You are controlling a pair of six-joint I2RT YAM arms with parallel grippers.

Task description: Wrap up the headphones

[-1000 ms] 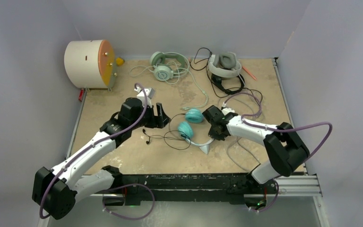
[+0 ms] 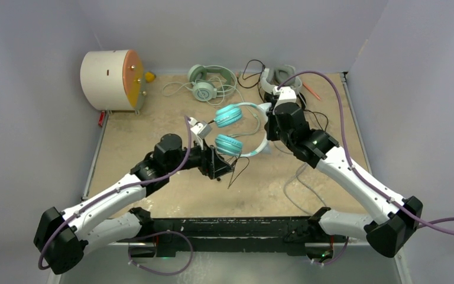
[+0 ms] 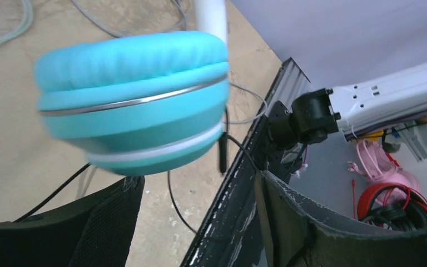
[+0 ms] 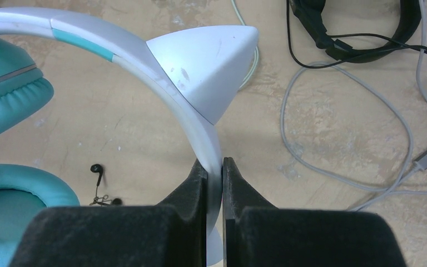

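Note:
Turquoise headphones with a white band (image 4: 167,83) are held up off the table by my right gripper, whose fingers are shut on the band. Their ear cups (image 2: 229,115) point left in the top view, one above the other. One cup (image 3: 133,100) fills the upper left of the left wrist view, beyond my left gripper. That gripper is part open with a thin black cable seen between its fingertips. A thin black cable (image 3: 53,192) hangs from the headphones, and black earbuds (image 4: 97,168) rest on the table below.
Pale green headphones (image 2: 204,90) with their cable lie at the back. Grey-white headphones (image 2: 281,89) sit behind my right arm, black cables around them. A white drum (image 2: 103,80) stands at back left. The front left of the table (image 2: 171,201) is bare.
My right gripper has lifted the headphones and carried them toward the back, turning the cups leftward. My left gripper has moved right, close to the lower cup. The black cable has been drawn along.

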